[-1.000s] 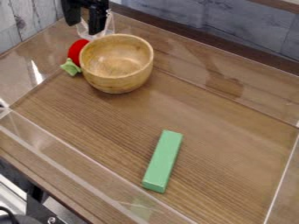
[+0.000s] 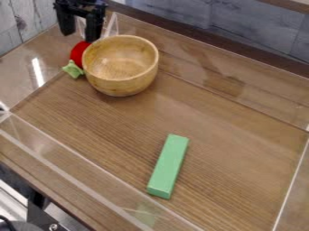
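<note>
My gripper (image 2: 82, 20) hangs at the top left edge of the camera view, open, above and behind a red object (image 2: 79, 50) with a green top or leaves (image 2: 72, 70), probably a strawberry-like toy. A tan bowl (image 2: 140, 63) stands just right of it, partly in front of the red object. A long green block (image 2: 168, 165) lies alone on the lower right of the wooden table.
The wooden table (image 2: 229, 99) is otherwise clear on the right and in the lower left. A small clear or white item (image 2: 107, 28) sits behind the bowl near the back edge.
My gripper has shifted slightly at the top left. The bowl, red object and green block look unchanged.
</note>
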